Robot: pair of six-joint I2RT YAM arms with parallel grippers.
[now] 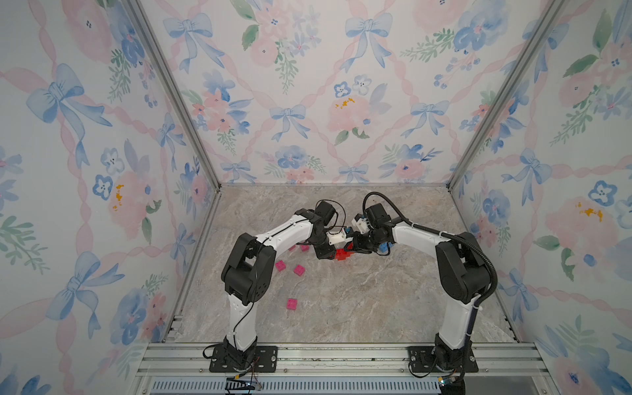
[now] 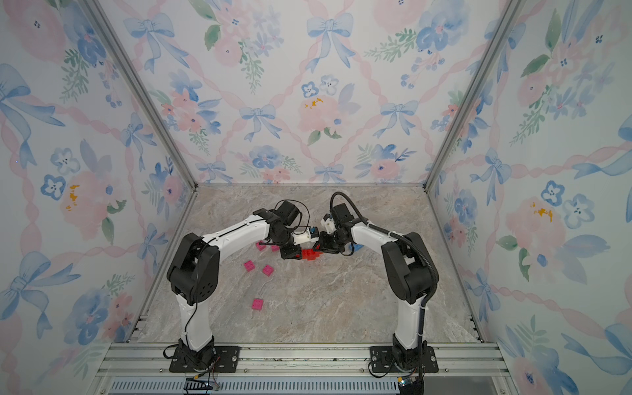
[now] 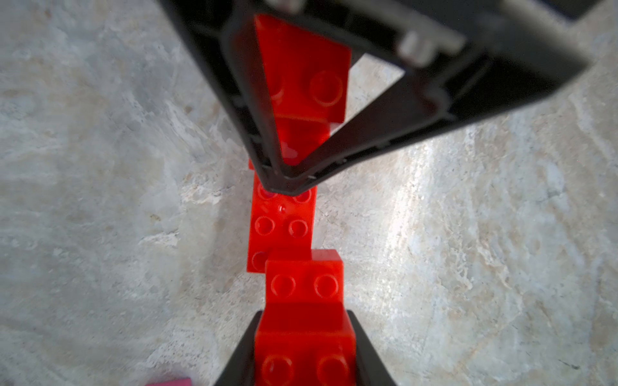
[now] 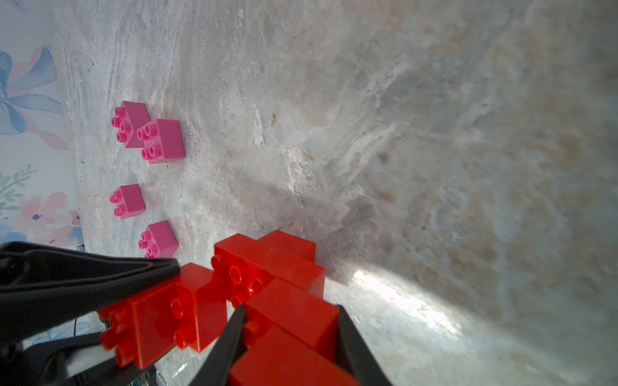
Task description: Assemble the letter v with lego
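Observation:
A chain of red bricks spans the gap between my two grippers near the middle of the table. In the left wrist view, my left gripper is shut on the stepped red bricks at one end, beside a flat studded red brick lower in the middle. From the right wrist camera, my right gripper is shut on stacked red bricks at the other end. The stepped bricks at both ends seem to meet the middle brick, making a V-like outline. The arms hide much of it from above; whether every joint is pressed tight cannot be told.
Loose pink bricks lie left of the grippers, among them one brick and a nearer one. Something blue is partly hidden behind the right gripper. Bare table stretches across the front right.

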